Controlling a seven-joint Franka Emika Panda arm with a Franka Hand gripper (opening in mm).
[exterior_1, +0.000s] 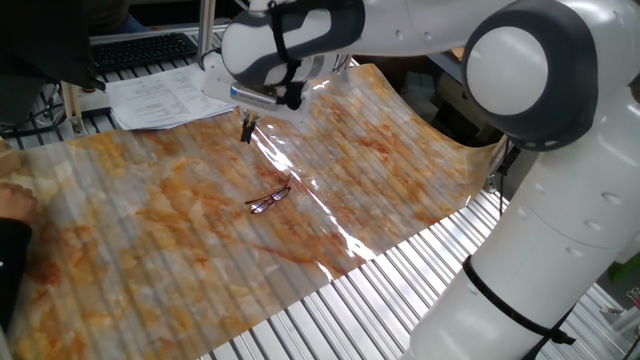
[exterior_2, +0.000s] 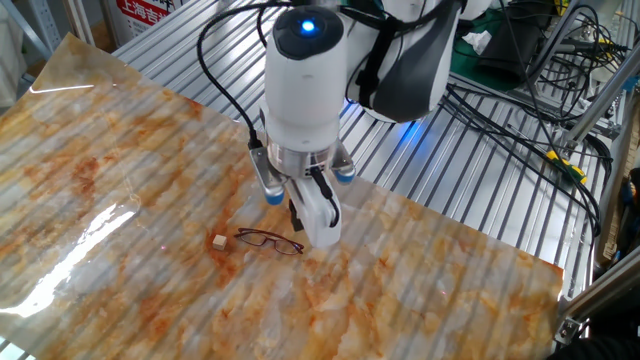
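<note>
A pair of dark-framed glasses (exterior_1: 268, 201) lies on the marbled orange and white sheet, near its middle. In exterior view 2 a small pale wooden cube (exterior_2: 220, 242) rests just left of the glasses (exterior_2: 270, 241); I cannot make it out clearly in exterior view 1. My gripper (exterior_1: 247, 132) hangs over the sheet, apart from the glasses, its dark fingertips pointing down and looking close together. Whether a gap stands between them is too small to tell. The hand's white housing hides most of the fingers in exterior view 2.
Printed papers (exterior_1: 170, 98) and a black keyboard (exterior_1: 145, 50) are at the back left. A person's hand (exterior_1: 18, 203) rests at the sheet's left edge. Bare ribbed metal table (exterior_1: 390, 300) borders the sheet. Much of the marbled sheet (exterior_1: 150, 250) is clear.
</note>
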